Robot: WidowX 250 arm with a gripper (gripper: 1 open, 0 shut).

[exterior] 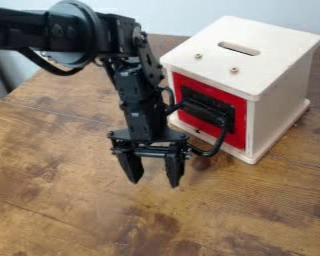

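My black gripper (152, 172) points down over the wooden table, left of and in front of a pale wooden box (275, 110). Its two fingers stand apart with nothing visible between them. The box has a slot (239, 48) in its top and a red front panel (234, 139) with black hardware on it, partly hidden behind my arm.
The brown table (83, 210) is bare to the left and in the foreground. A light wall stands behind at the top left. The box takes up the back right.
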